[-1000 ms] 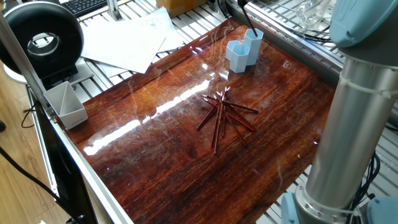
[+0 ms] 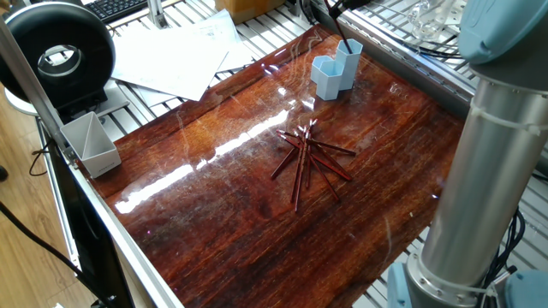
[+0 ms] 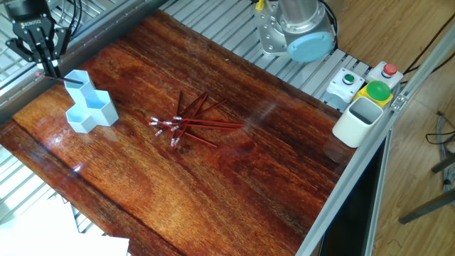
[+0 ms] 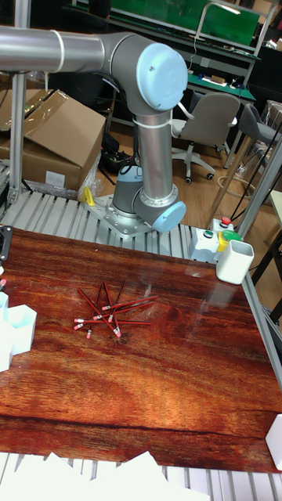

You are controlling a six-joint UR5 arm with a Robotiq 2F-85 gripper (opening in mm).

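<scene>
In exterior view 2 my gripper (image 3: 52, 71) is at the upper left, its fingers shut on a dark red pencil (image 3: 68, 80). The pencil slants across the mouth of a pale blue holder (image 3: 82, 122) made of three joined hexagonal cups. From exterior view 1, the low end of this pencil (image 2: 342, 34) overlaps the tallest cup of the holder (image 2: 328, 81); whether it is inside cannot be told. Several more red pencils (image 2: 308, 162) lie crossed in a loose pile mid-table, pale ends bunched together. Only part of the holder (image 4: 21, 327) shows in exterior view 3.
A white square cup (image 3: 357, 122) stands at the table's edge beside a box with buttons (image 3: 377, 92). Another white container (image 2: 92, 145) is at the left edge in exterior view 1. Much of the wooden tabletop (image 2: 214, 222) is bare. Papers (image 2: 167, 64) lie beyond it.
The held pencil has shifted slightly in exterior view 1, its upper end moving a little left and up along with the gripper. The holder and the pile are unmoved.
</scene>
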